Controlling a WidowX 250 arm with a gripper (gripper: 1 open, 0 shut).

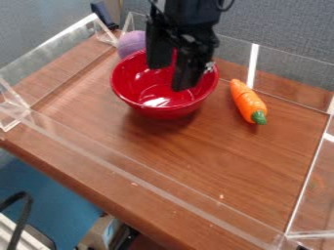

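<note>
My black gripper [178, 61] hangs over the red bowl [152, 98], its lower parts in front of the bowl's back half. Whether it is open or shut, and whether anything is between its fingers, I cannot tell in this dark silhouette. An orange toy carrot [247, 101] with a green tip lies to the right of the bowl. A purple object [131, 43] shows behind the bowl at the left, partly hidden.
Clear plastic walls edge the wooden tabletop [156, 171] on the left, back and right. The front and middle of the top are bare. Below the left edge are a blue surface and a cardboard piece [102, 232].
</note>
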